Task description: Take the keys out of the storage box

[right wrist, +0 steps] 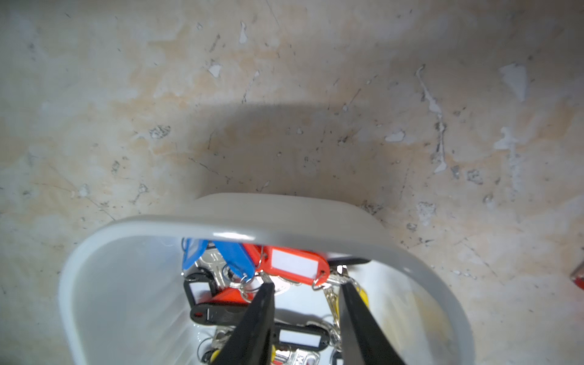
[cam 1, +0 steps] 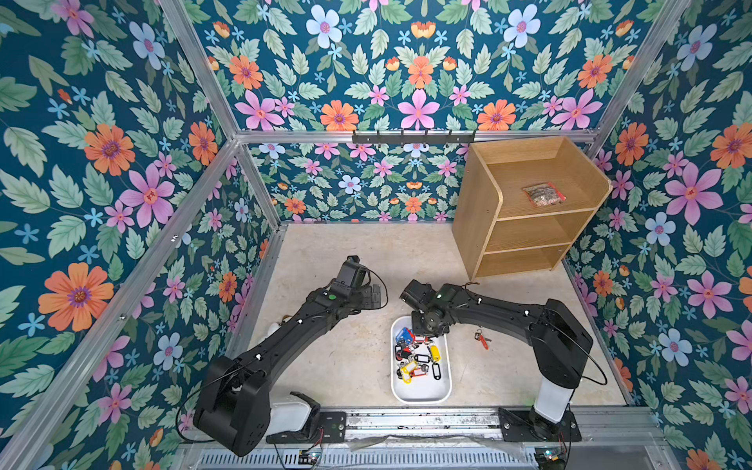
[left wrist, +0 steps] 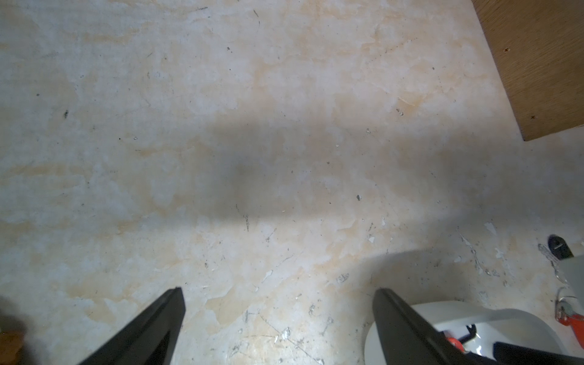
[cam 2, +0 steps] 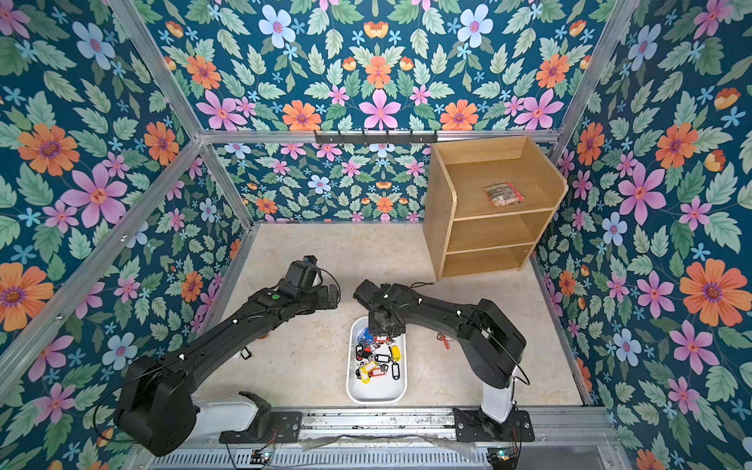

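A white storage box (cam 1: 398,387) at the front middle of the table holds several keys with tags: red (right wrist: 298,265), blue (right wrist: 234,258), black (right wrist: 228,314) and yellow. My right gripper hangs over the far end of this box, part open, with the tagged keys below and nothing seen held between its fingers. It hides the far end of the box in both top views. To the left of the box, over bare table, my left gripper is open and empty. Keys with a red tag (cam 1: 481,339) lie on the table right of the box.
A wooden shelf (cam 1: 479,211) stands at the back right, a bag (cam 1: 543,194) on its top level. A small black-rimmed tag (cam 2: 246,353) lies on the table at the left, near the left arm. The back left of the table is clear.
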